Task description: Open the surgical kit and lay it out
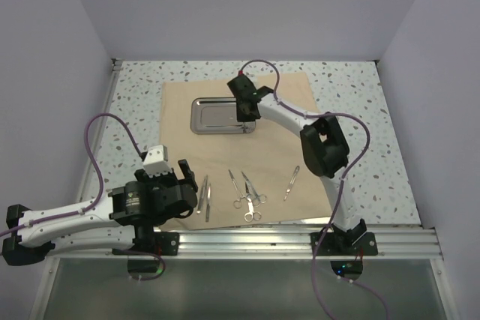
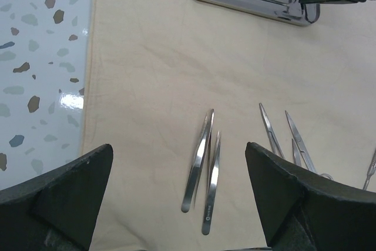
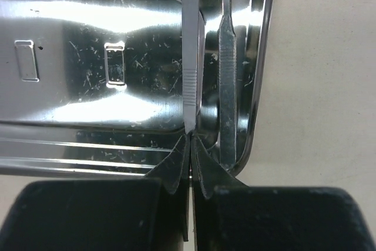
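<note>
The steel tray point(image 1: 214, 127) lies on the beige cloth. My right gripper is shut over the tray's right end, tips at the lower end of a flat metal handle point(image 3: 190, 57); whether it grips it I cannot tell. A second metal instrument point(image 3: 228, 98) lies beside it in the tray. My left gripper is open at the lower left, above two tweezers point(image 2: 211, 186). Several scissors point(image 1: 249, 209) and another slim instrument point(image 1: 292, 183) lie along the front of the cloth.
The speckled tabletop point(image 1: 352, 140) shows around the cloth point(image 1: 195, 155). The middle of the cloth, between tray and laid-out instruments, is clear.
</note>
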